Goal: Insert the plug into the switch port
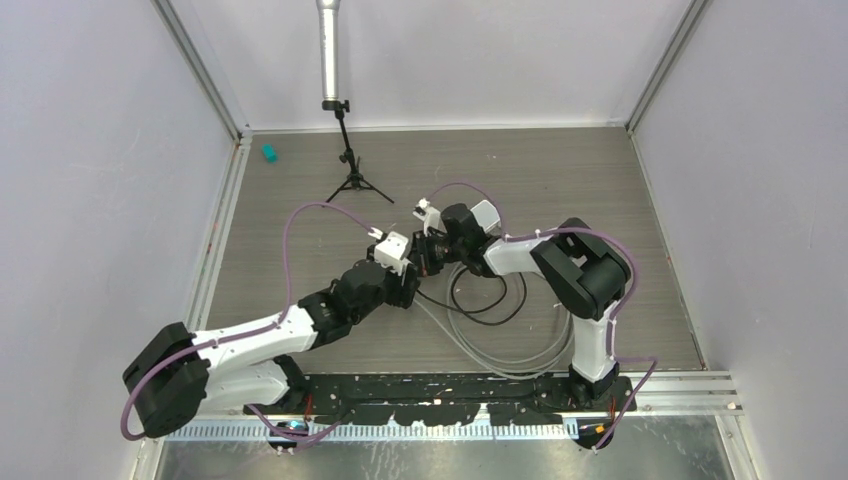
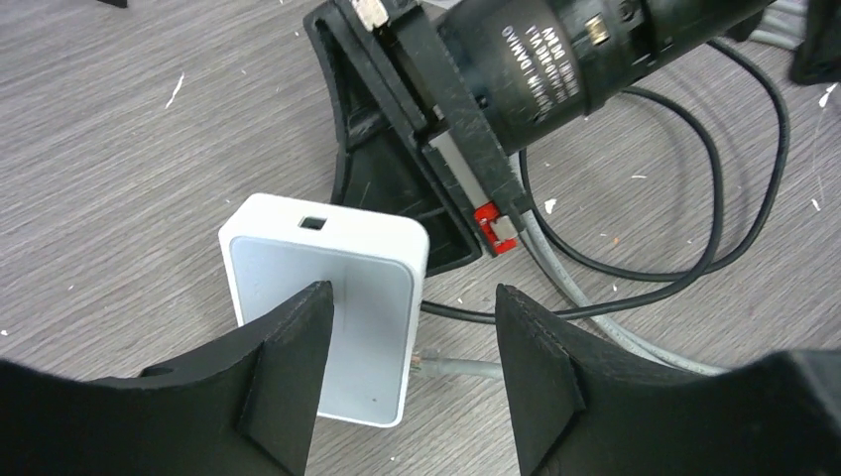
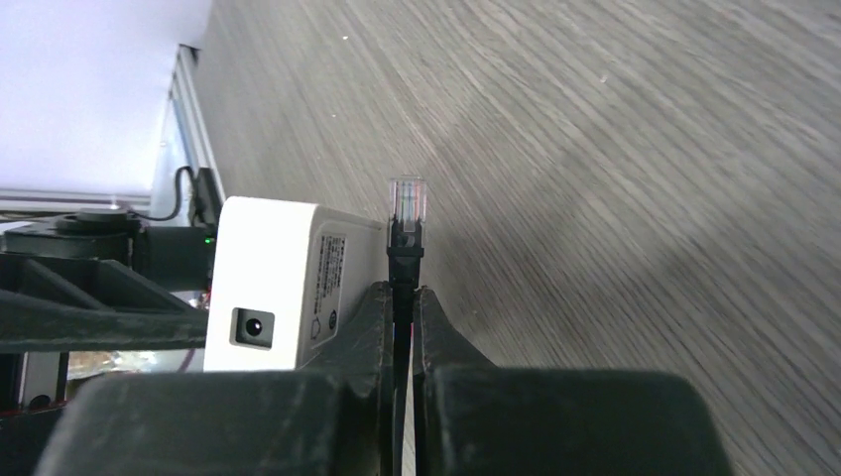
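The white switch box (image 2: 322, 283) stands in front of my left gripper, whose fingers are apart. In the left wrist view its left finger overlaps the box, while a gap separates the other finger from the box's right side. My right gripper is shut on a black cable's plug (image 3: 407, 210), and the clear tip sticks out ahead of the fingers. In the right wrist view the switch box (image 3: 266, 273) is just left of this plug, showing a round socket (image 3: 254, 327). The ports that would take the plug are hidden.
A grey cable's plug (image 2: 428, 367) lies at the box's right edge; whether it is inserted cannot be told. Coiled grey and black cables (image 1: 500, 345) lie in front of the right arm. Another white object (image 1: 485, 215) sits behind the right gripper. A tripod (image 1: 352, 182) stands farther back.
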